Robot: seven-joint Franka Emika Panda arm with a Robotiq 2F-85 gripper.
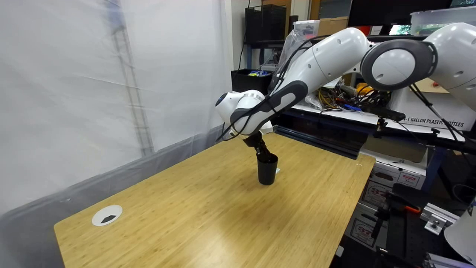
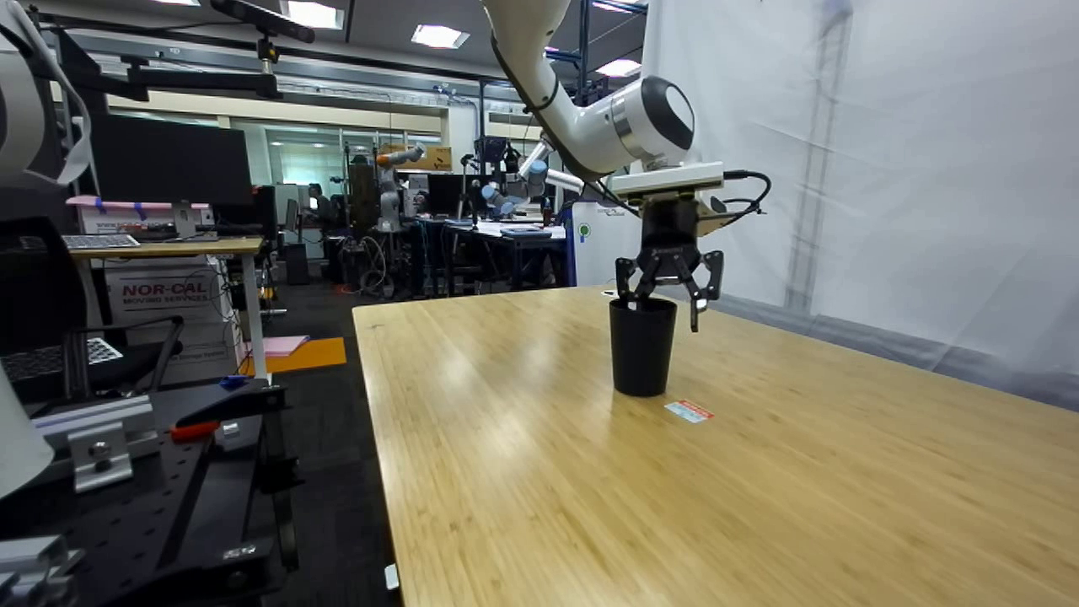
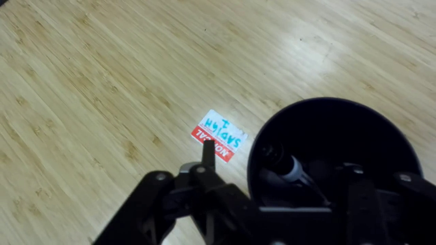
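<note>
A black cup [image 2: 642, 349] stands upright on the wooden table. In the wrist view, a dark marker-like object with a pale grey band [image 3: 292, 169] lies inside the cup [image 3: 335, 101], tilted against its wall. My gripper [image 2: 662, 313] is at the cup's rim with its fingers spread apart. One finger [image 2: 695, 303] hangs outside the cup, and the other reaches over or into its mouth. Nothing shows held between them. From exterior view 1, the fingertips are partly hidden by the cup [image 1: 267, 172].
A red and white label [image 3: 220, 134] lies flat on the table beside the cup. Far off at the table's left corner is a white disc [image 1: 107, 215] with a dark patch. Most of the tabletop [image 1: 192, 201] is bare. A grey-white curtain [image 1: 111, 89] borders one side.
</note>
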